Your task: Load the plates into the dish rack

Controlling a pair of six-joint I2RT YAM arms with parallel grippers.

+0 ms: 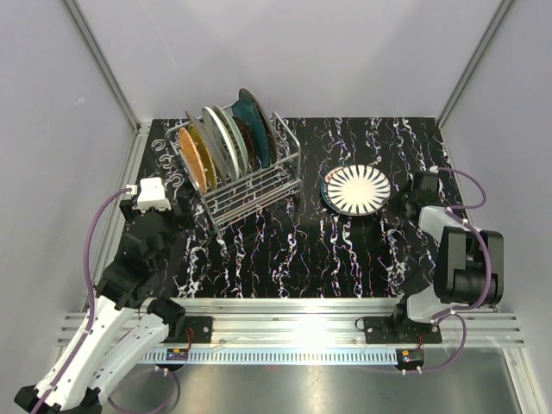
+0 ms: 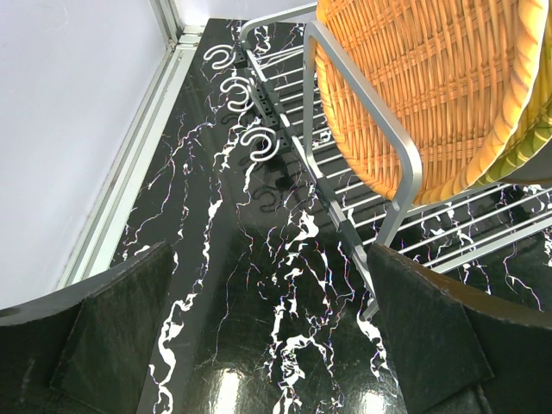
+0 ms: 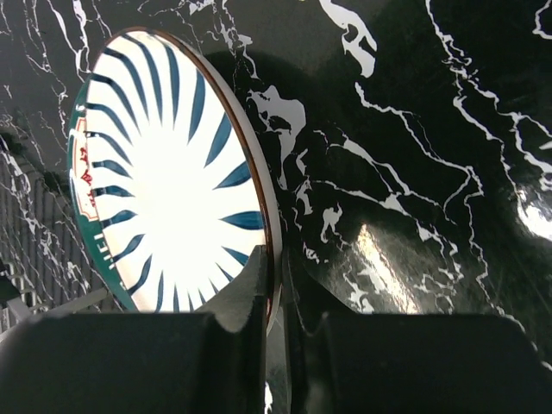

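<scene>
A white plate with blue radial stripes [image 1: 357,188] is held tilted above a teal-rimmed plate right of the rack. My right gripper [image 1: 395,201] is shut on the striped plate's right edge. The metal dish rack [image 1: 250,207] holds several upright plates, an orange one [image 1: 194,158] [image 2: 414,86] nearest the left. My left gripper [image 1: 177,216] stands open left of the rack, nothing between its fingers.
Bare marbled surface [image 1: 293,259] lies in front of the rack and plates. White walls with metal rails [image 1: 470,60] bound the area on the back and both sides.
</scene>
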